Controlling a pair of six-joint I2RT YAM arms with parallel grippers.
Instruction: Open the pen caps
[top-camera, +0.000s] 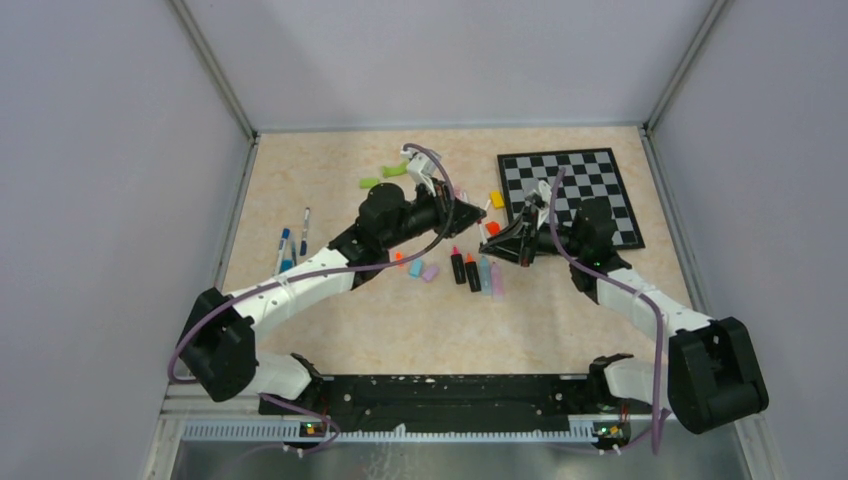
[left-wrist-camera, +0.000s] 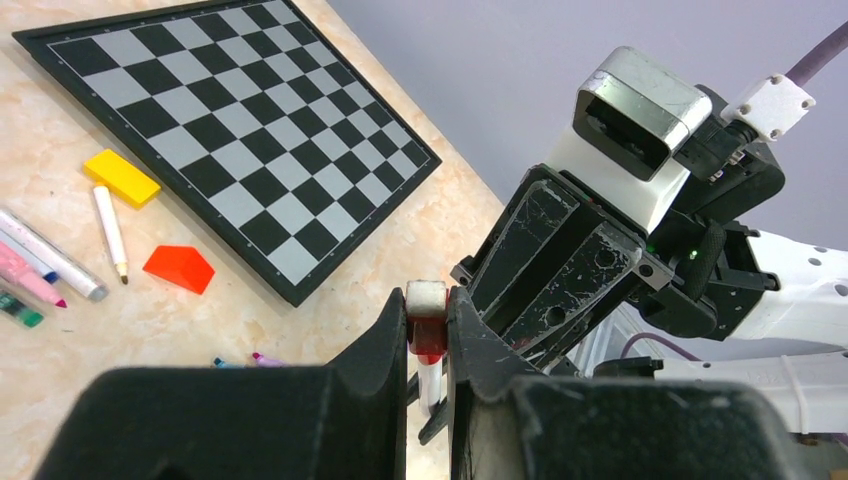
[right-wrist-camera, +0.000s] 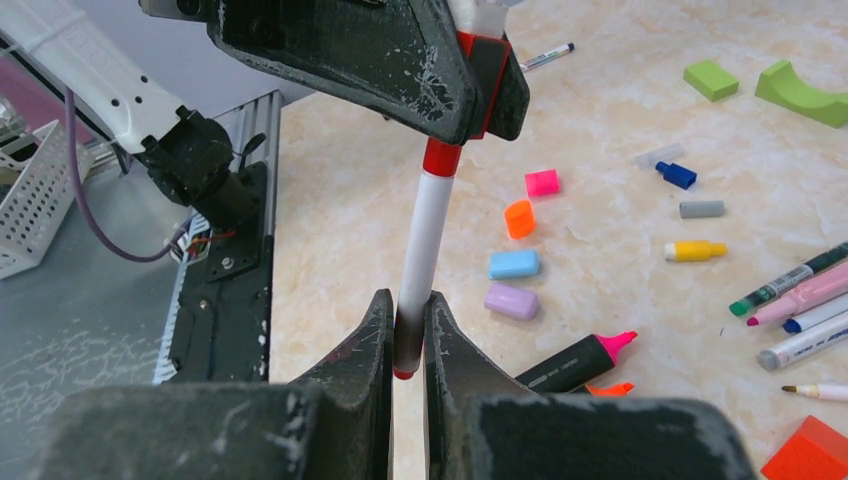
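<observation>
A white pen (right-wrist-camera: 424, 230) with a red upper part and a red lower tip is held between my two grippers, standing nearly upright with a slight tilt. In the left wrist view my left gripper is shut on its red and white upper end, which looks like the cap. My right gripper is shut on the barrel's lower end. The red part still meets the white barrel just below the left fingers (right-wrist-camera: 450, 95). Whether any gap has opened inside the left fingers is hidden. Both grippers are above the table, close together.
Uncapped markers lie below, among them a black one with a pink tip (right-wrist-camera: 570, 365). Loose caps, such as a purple one (right-wrist-camera: 511, 300) and a yellow one (right-wrist-camera: 695, 251), are scattered nearby. A checkerboard (top-camera: 572, 190) fills the back right. The front table is clear.
</observation>
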